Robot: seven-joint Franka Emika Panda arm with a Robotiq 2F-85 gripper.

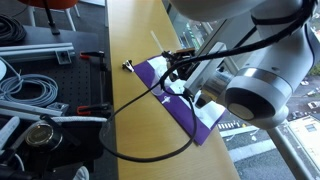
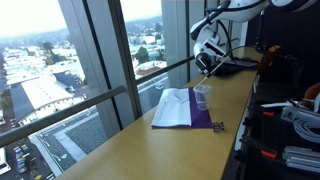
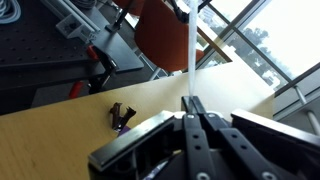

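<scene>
In the wrist view my gripper is shut on a thin white stick point(image 3: 192, 55), which rises past the top of the picture. Exterior view 1 shows the slim stick point(image 1: 155, 40) jutting out over the table beside the dark gripper point(image 1: 172, 58). Below the gripper lies a purple and white cloth point(image 1: 200, 112), partly covered by the arm and its cable. Spread on the table, the same cloth point(image 2: 172, 108) is clearer in exterior view 2. Beside its corner rests a small dark item point(image 3: 118, 116), too small to name.
A clear cup appears to stand by the cloth's edge. A dark cart point(image 1: 60, 75) with coiled cables and tools adjoins one side of the table; windows point(image 2: 80, 60) line the other. The near tabletop point(image 2: 120, 150) is bare.
</scene>
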